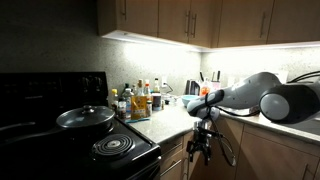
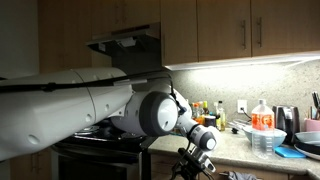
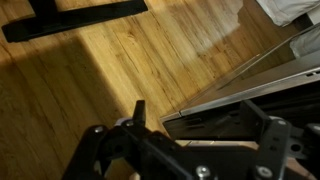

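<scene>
My gripper is open, its two dark fingers apart with nothing visible between them. In exterior view 1 the gripper [image 1: 197,151] hangs low in front of the lower cabinets [image 1: 255,154], below the counter edge. Exterior view 2 shows the gripper [image 2: 187,167] near the bottom of the picture, beside the counter front. Under the fingers in the wrist view lie the wooden floor [image 3: 70,110] and, to the right, a pale metallic edge [image 3: 245,94] with a dark recess beside it. Whether the fingertips touch that edge I cannot tell.
A black stove [image 1: 112,146] with a lidded pan [image 1: 85,118] stands left. Several bottles [image 1: 140,102] line the counter [image 1: 168,125]. A large clear bottle [image 2: 262,130] stands on the right counter. A dark bar [image 3: 75,19] crosses the floor, top left.
</scene>
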